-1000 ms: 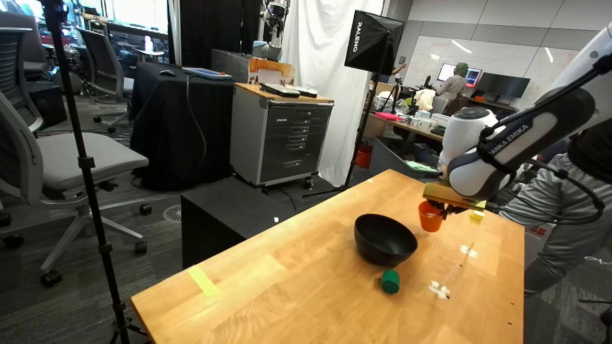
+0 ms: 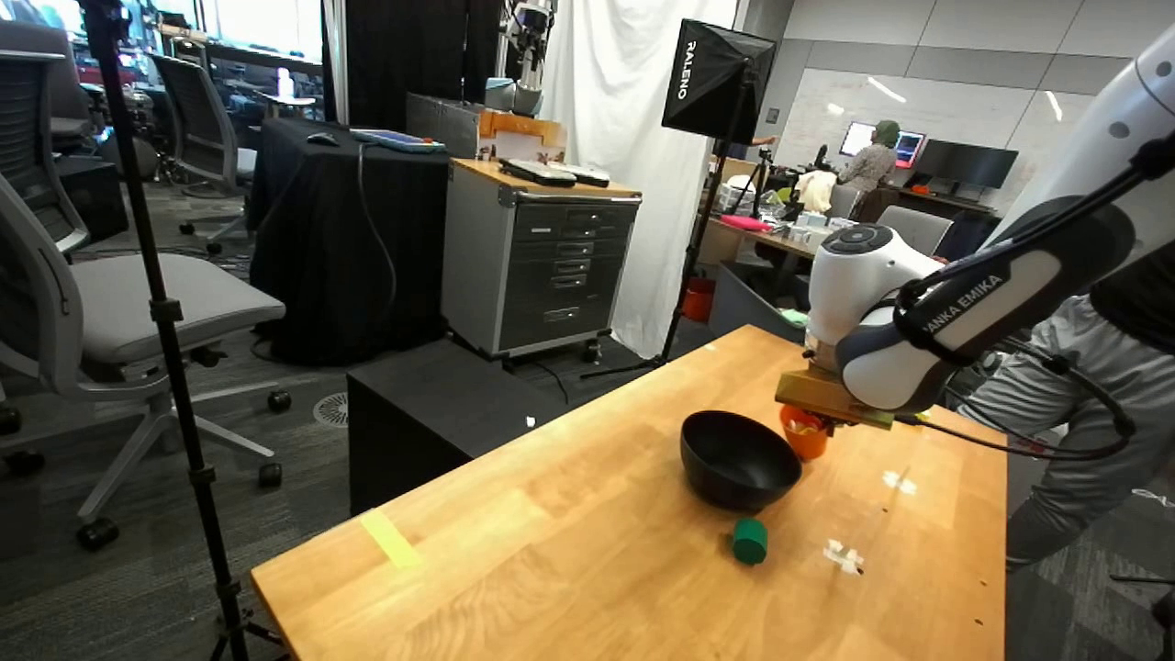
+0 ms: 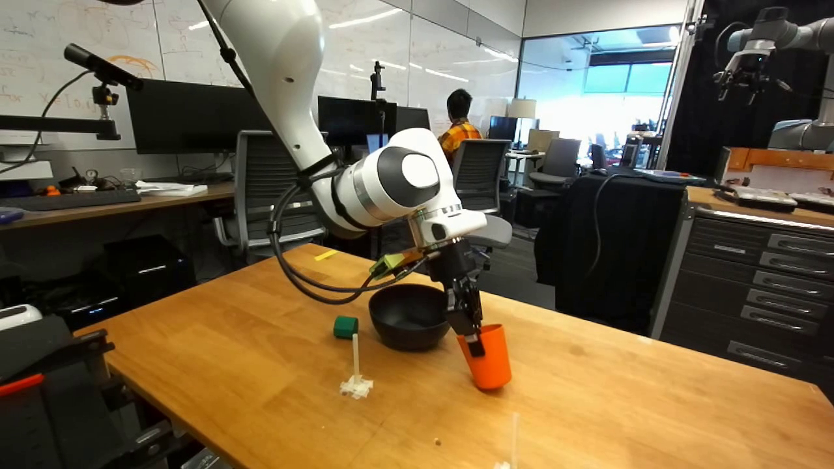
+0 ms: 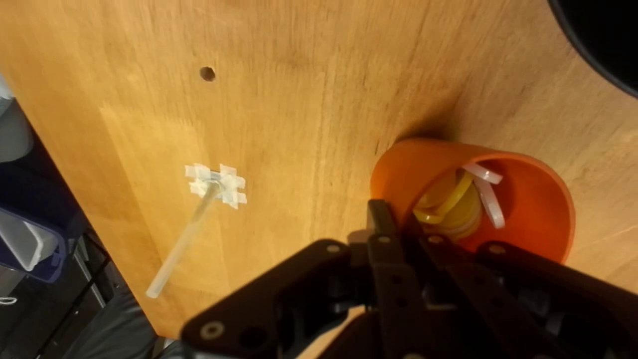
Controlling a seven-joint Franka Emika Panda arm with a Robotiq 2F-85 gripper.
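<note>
My gripper is shut on the wall of an orange cup (image 4: 538, 197), with one finger outside and the other at its inner side. In exterior view 2 the cup (image 3: 492, 366) leans, and whether its base touches the table cannot be told. Several yellow and pale flat pieces (image 4: 460, 206) lie inside it. A black bowl (image 2: 735, 468) stands upright right beside the cup, empty as far as its inside shows. Close to the bowl, a small green cylinder (image 2: 750, 541) rests on the table.
Thin clear sticks (image 4: 182, 254) rise from white tape patches (image 3: 357, 387) on the wooden table (image 2: 617, 529). Free table surface lies to the left of the bowl in exterior view 1. A person (image 2: 1057, 408) stands behind the arm.
The arm and the orange cup have shifted left in exterior view 1, bringing the cup up close to the bowl. The bowl and green cylinder stay where they were.
</note>
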